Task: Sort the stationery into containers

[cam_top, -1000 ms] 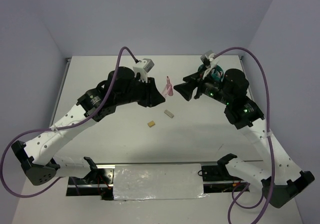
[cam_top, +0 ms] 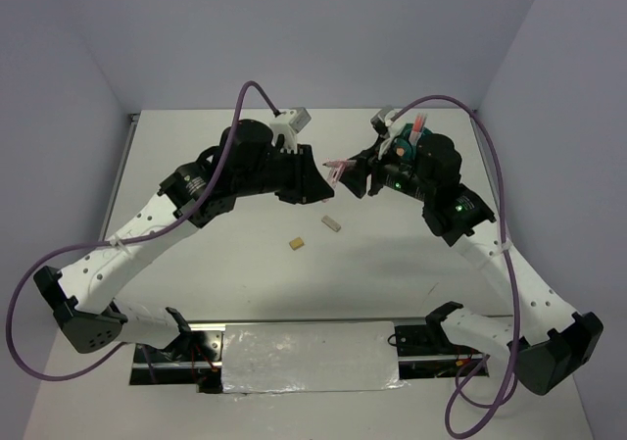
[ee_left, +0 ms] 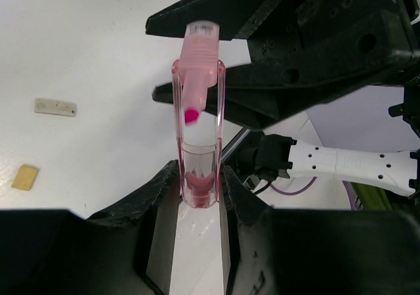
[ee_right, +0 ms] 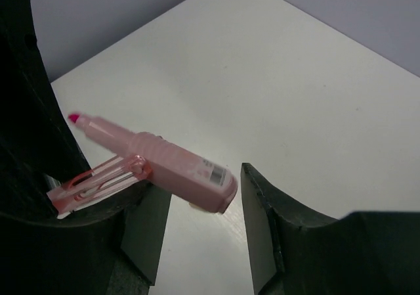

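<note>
A pink highlighter (ee_right: 177, 167) with a bright pink tip is joined to, or rests against, a see-through pink piece (ee_left: 200, 157). My left gripper is shut on the lower end of that clear piece, above the middle of the table. My right gripper stands part open, its fingers either side of the highlighter's barcoded end. A narrow gap shows between that end and one right finger; contact with the other is unclear. A grey block (cam_top: 331, 223) and a small tan block (cam_top: 297, 244) lie on the table.
A teal container (cam_top: 409, 138) with pink items in it stands at the back right, partly hidden behind my right arm. The two grippers are very close together. Much of the white table (cam_top: 265, 288) is bare, in front and at the left.
My right gripper has come leftward to the highlighter. The highlighter pointed towards the back before; now its tip points left. My left gripper has shifted slightly right, still shut on the clear piece.
</note>
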